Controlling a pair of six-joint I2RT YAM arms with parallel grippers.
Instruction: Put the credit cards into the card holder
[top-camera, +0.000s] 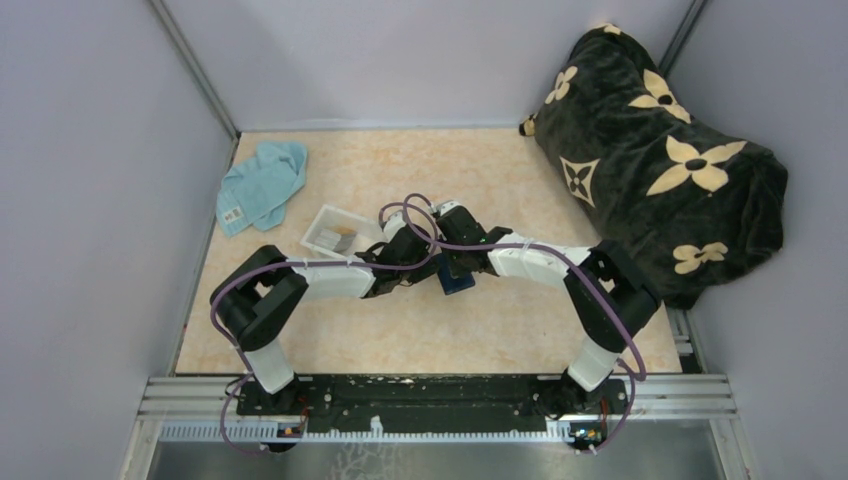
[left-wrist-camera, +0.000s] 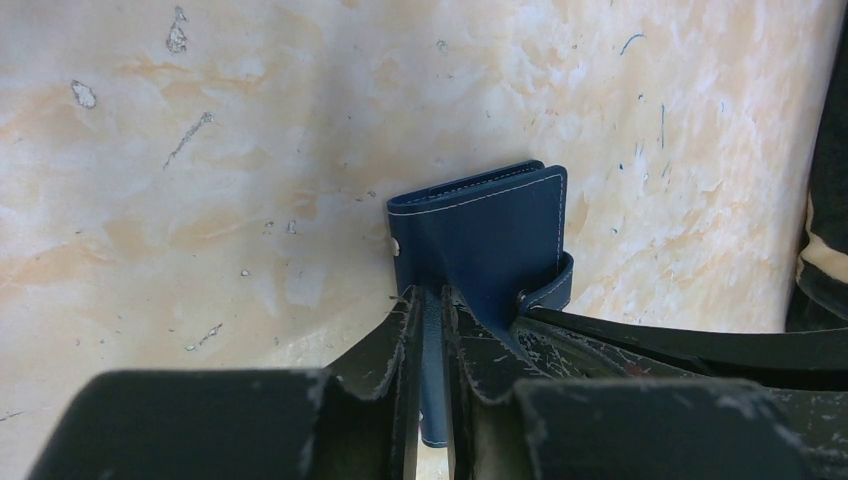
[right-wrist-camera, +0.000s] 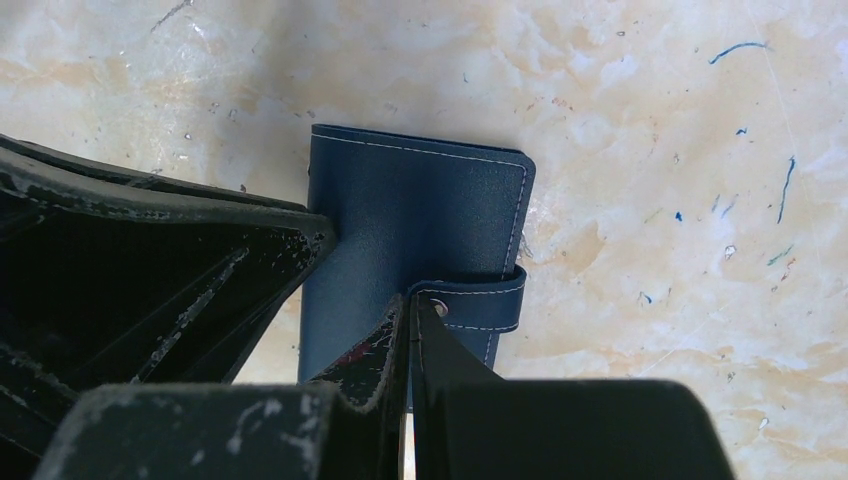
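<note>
The navy card holder (top-camera: 457, 282) lies closed on the table under both arms. Its strap (right-wrist-camera: 478, 304) and snap are fastened across the right side in the right wrist view. My left gripper is slightly open over the left side of the holder (left-wrist-camera: 490, 225), whose blue surface shows through the narrow gap. At the strap's inner end, the tips of my right gripper are shut together, and nothing clear shows between them. Several cards (top-camera: 337, 239) rest inside the white box (top-camera: 326, 213) to the left in the top view.
A light blue cloth (top-camera: 264, 186) lies at the table's back left. The large dark patterned cushion (top-camera: 660, 160) leans over the right edge. Both grippers are close together at the holder. Bare table (top-camera: 400, 340) lies in front of the arms.
</note>
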